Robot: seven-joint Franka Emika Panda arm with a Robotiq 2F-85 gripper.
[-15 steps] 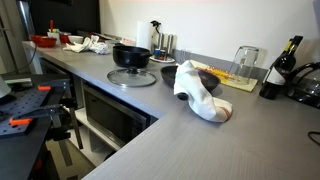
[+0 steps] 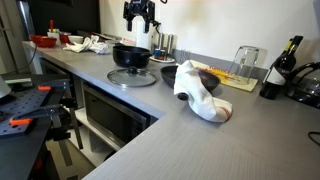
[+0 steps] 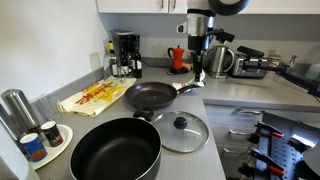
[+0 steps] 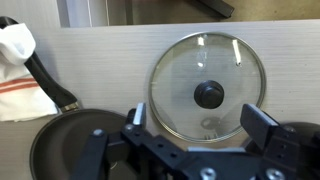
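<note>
My gripper hangs open above the counter, its fingers far apart with nothing between them. Exterior view 1 shows the gripper high over the black pot. A glass lid with a black knob lies flat on the counter below, ahead of the fingertips in the wrist view. The dark frying pan stands beyond the lid in exterior view 2, and the deep black pot is at the front. A white towel drapes over the pan's handle side.
Bottles and a glass jar stand along the wall. Exterior view 2 shows a kettle and toaster at the back. A blue rack is right of the counter. Bare counter lies in front of the towel.
The gripper has come down into exterior view 1 from above, over the pot. The pot, lid, pan and towel have not moved.
</note>
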